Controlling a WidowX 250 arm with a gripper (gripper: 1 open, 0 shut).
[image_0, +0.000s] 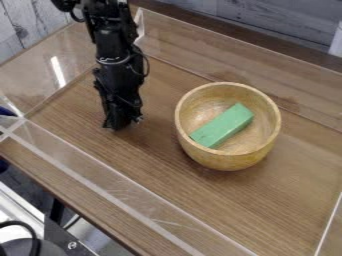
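Note:
My black gripper (118, 118) hangs low over the wooden table at the left, near its clear-walled edge, its tip at or close to the surface. It looks shut, with nothing visible between its fingers, though the tip is dark and small. To its right a round tan bowl (259, 147) holds a green rectangular block (222, 126) lying diagonally inside.
The wooden table (160, 200) is bare in front of the gripper and bowl and at the far right. A pale wall (267, 20) stands behind. Dark cables lie off the table at the lower left.

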